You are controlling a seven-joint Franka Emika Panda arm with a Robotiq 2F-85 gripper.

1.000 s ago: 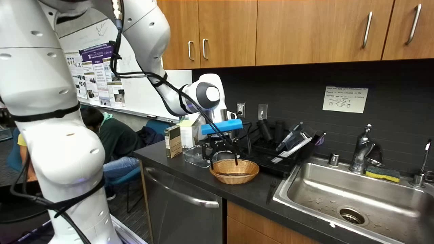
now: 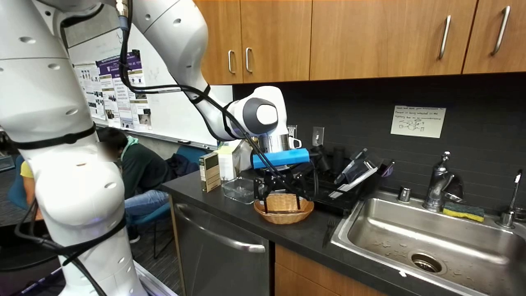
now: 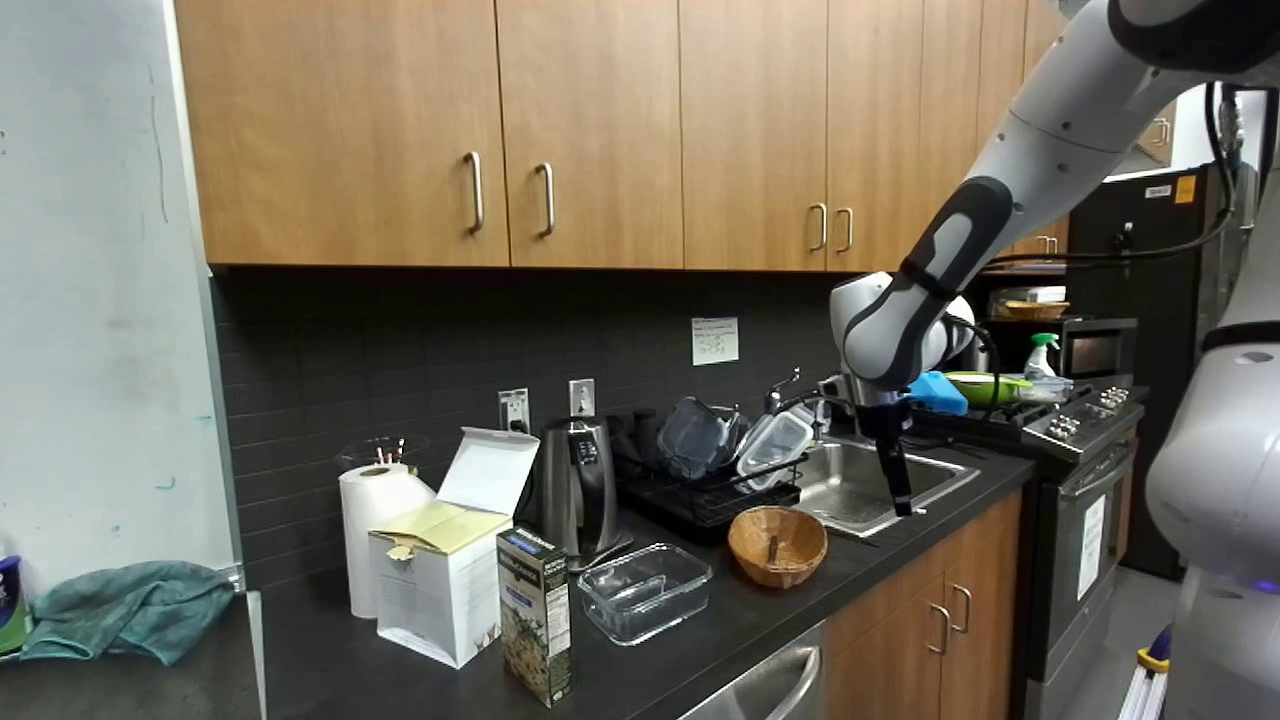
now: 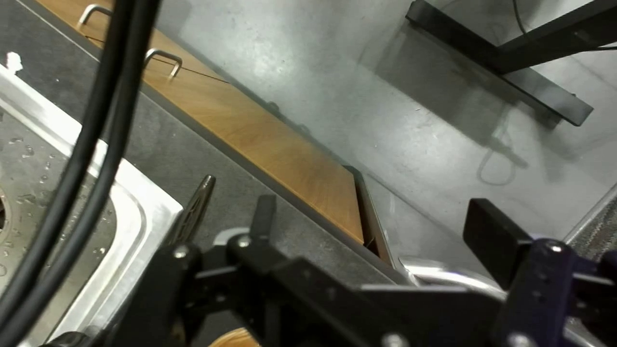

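Observation:
My gripper (image 2: 282, 208) is open, its fingers wide apart and nothing seen between them. In exterior view 1 it overlaps the wicker basket (image 2: 284, 218), which stands on the counter left of the sink; exterior view 2 shows the gripper (image 3: 902, 514) toward the sink side, apart from the basket (image 3: 758, 564). A dark utensil (image 3: 774, 550) lies in the basket. On the counter beside the sink rim is a dark fork (image 2: 329, 231). From the wrist, the fork (image 4: 194, 211) appears left of the left finger (image 4: 264, 217), with only a sliver of basket (image 4: 235, 338) at the bottom edge.
A steel sink (image 2: 355, 232) lies to the right and a dish rack (image 2: 320, 190) with containers behind the basket. A glass dish (image 3: 644, 594), a food box (image 3: 535, 618) and a kettle (image 3: 578, 492) stand farther left. The counter's front edge is close.
In exterior view 1 the arm and gripper have shifted right and slightly down, still open. The basket and fork stay in place.

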